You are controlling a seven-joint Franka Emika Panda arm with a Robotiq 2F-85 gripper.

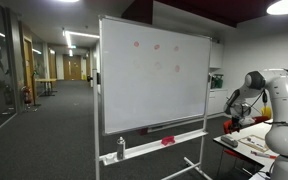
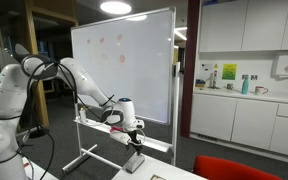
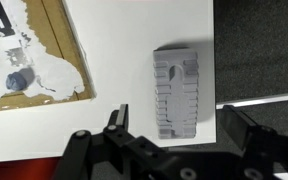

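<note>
Below my gripper a grey ribbed block [image 3: 177, 92] lies lengthwise on the white table [image 3: 114, 70], close to its edge. The two dark fingers stand wide apart, one on either side of the block in the wrist view, with nothing held. From the second exterior view, the gripper [image 2: 135, 139] hangs low over the grey block [image 2: 134, 162] at the table's edge. How much height is left between them is hard to judge. Exterior view 1 shows the block [image 1: 228, 141] small at the far right, under the arm.
A brown board [image 3: 54, 50] with torn white paper and a small bluish lump lies left of the block. Near the table stands a whiteboard [image 1: 154, 75] with faint red marks; its tray [image 1: 149, 149] carries a bottle [image 1: 121, 148]. A red chair [image 2: 229, 168] is close by.
</note>
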